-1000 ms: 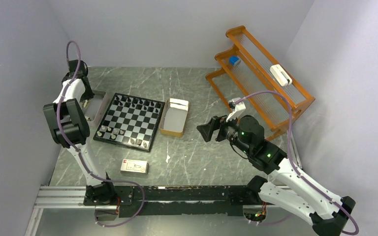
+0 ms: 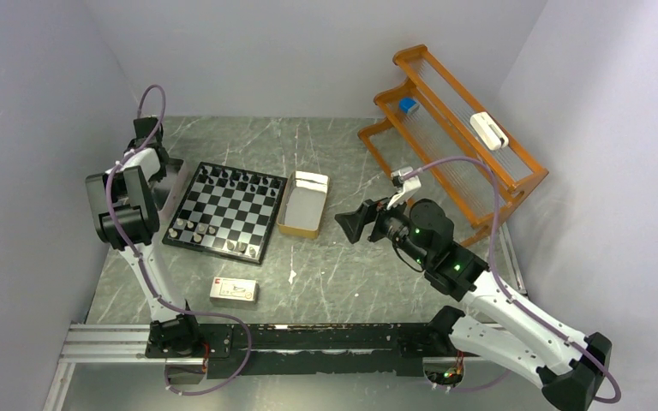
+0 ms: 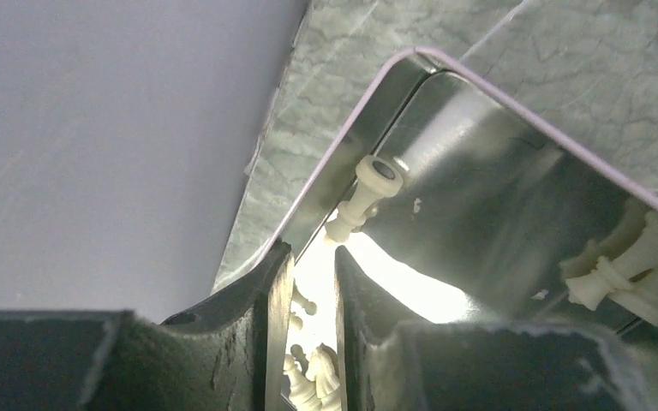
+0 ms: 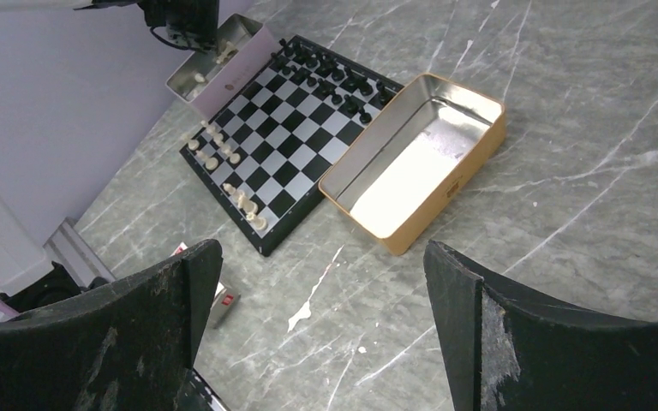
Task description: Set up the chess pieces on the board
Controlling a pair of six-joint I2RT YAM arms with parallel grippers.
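Observation:
The chessboard (image 2: 225,211) has black pieces along its far side and several white pieces at the near side. Left of it is a pink-rimmed metal tray (image 3: 548,128) with loose white pieces: one piece (image 3: 364,193) by the tray wall, others (image 3: 617,278) at the right and more below, partly behind the fingers. My left gripper hangs over this tray, its fingers parted with a narrow gap and no piece clearly held. My right gripper (image 2: 347,223) is open above the table right of the board, empty.
An empty gold-rimmed tray (image 4: 450,184) stands right of the board. A small box (image 2: 233,289) lies near the front edge. A wooden rack (image 2: 445,137) stands at the back right. The table centre-right is clear.
My left arm has moved right and slightly nearer over the tray. The right arm is slightly further left now than about a second ago.

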